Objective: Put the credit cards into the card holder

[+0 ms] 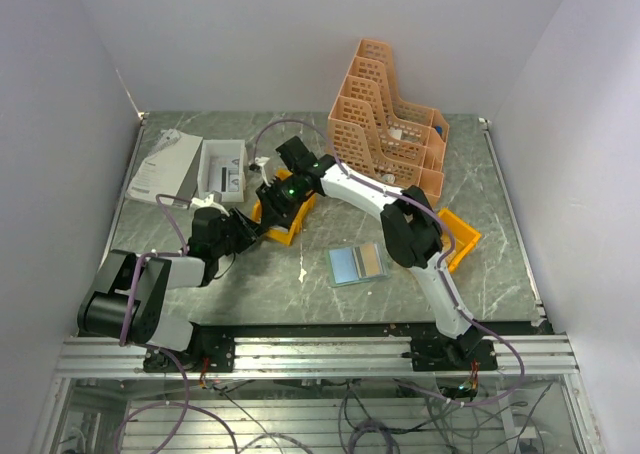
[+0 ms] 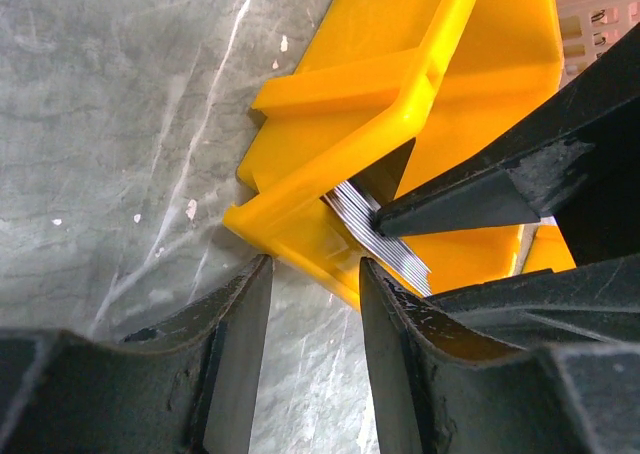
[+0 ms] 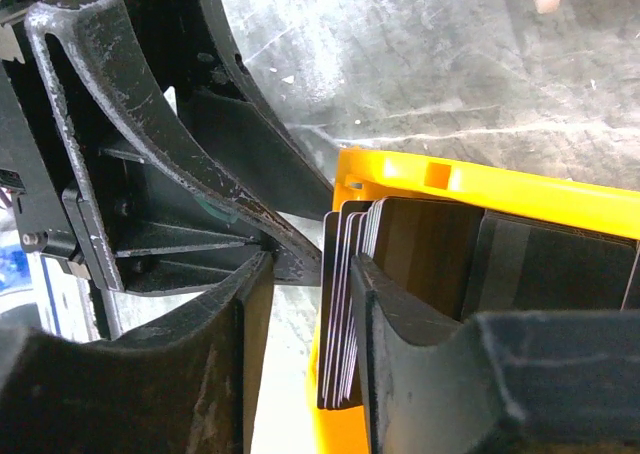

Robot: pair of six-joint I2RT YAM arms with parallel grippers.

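Observation:
A yellow card box (image 1: 295, 224) sits at the table's left-middle, filled with dark cards; a stack of cards stands on edge at its end, glimpsed as striped edges (image 2: 385, 239) in the left wrist view. My right gripper (image 1: 268, 202) is over the box, its fingers (image 3: 430, 384) part open around the card stack's end. My left gripper (image 1: 252, 232) is part open at the box's near left corner, fingertips (image 2: 235, 304) just outside the yellow wall, with nothing seen between them.
A salmon slotted rack (image 1: 385, 124) stands at the back, a white box (image 1: 222, 169) at back left, and a second yellow box (image 1: 460, 234) at right. Cards on a tray (image 1: 356, 264) lie at front middle.

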